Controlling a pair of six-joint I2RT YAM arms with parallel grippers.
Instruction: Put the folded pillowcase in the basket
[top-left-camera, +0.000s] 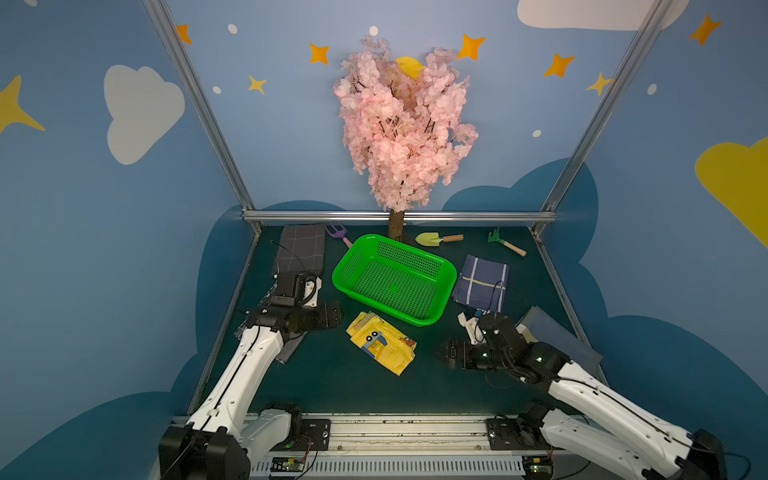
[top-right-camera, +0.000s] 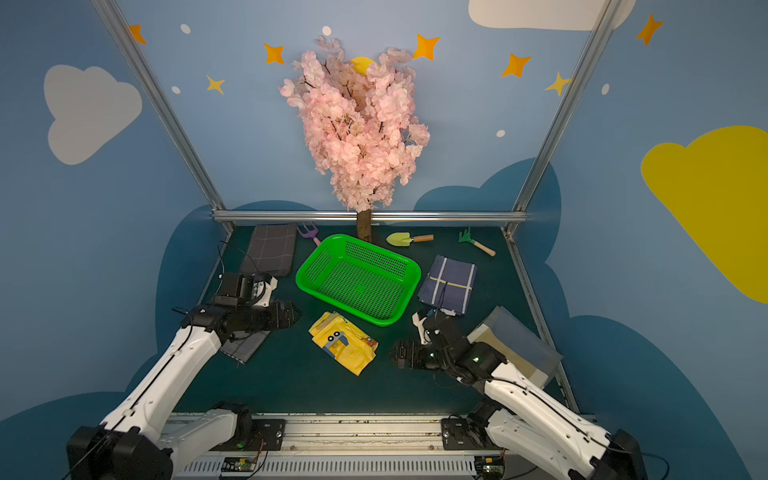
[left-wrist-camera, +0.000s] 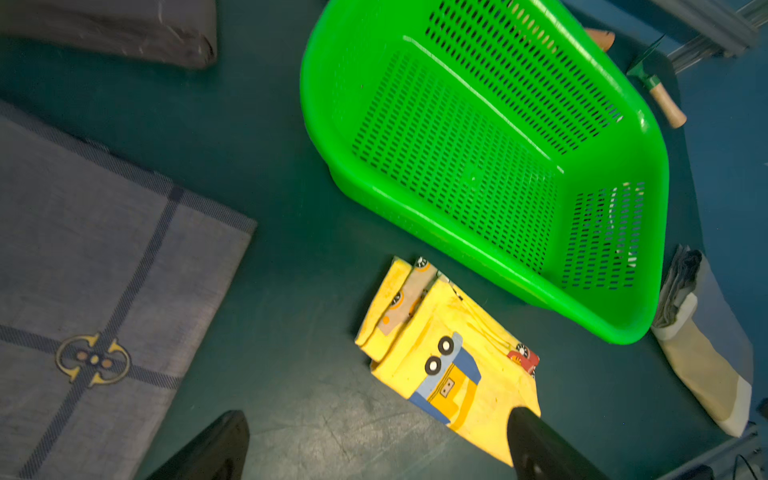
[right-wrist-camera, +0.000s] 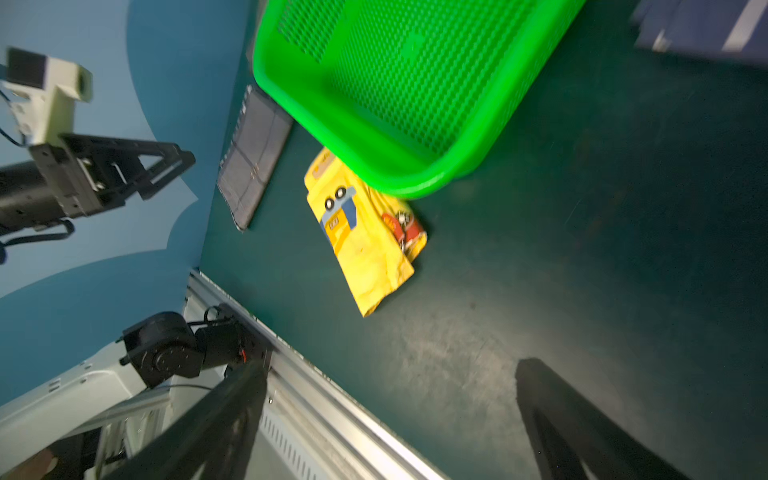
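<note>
The folded yellow pillowcase (top-left-camera: 388, 346), printed with cartoon vehicles, lies flat on the dark green table in front of the empty green basket (top-left-camera: 393, 292). My left gripper (top-left-camera: 336, 315) hangs to its left; in the left wrist view the fingers (left-wrist-camera: 214, 448) are wide apart with only table and a bit of yellow cloth beyond them. On the other side, my right gripper (top-left-camera: 449, 354) is open to the right of the cloth. Bare table shows between its fingers in the right wrist view. Neither gripper touches the pillowcase.
Grey checked cloths (left-wrist-camera: 120, 264) lie at left, a navy checked cloth (top-left-camera: 481, 284) right of the basket, and a grey and beige cloth (top-right-camera: 520, 344) far right. A toy fork (top-left-camera: 339, 233), trowel (top-left-camera: 436, 238) and rake (top-left-camera: 507, 242) sit at the back. The table in front of the pillowcase is clear.
</note>
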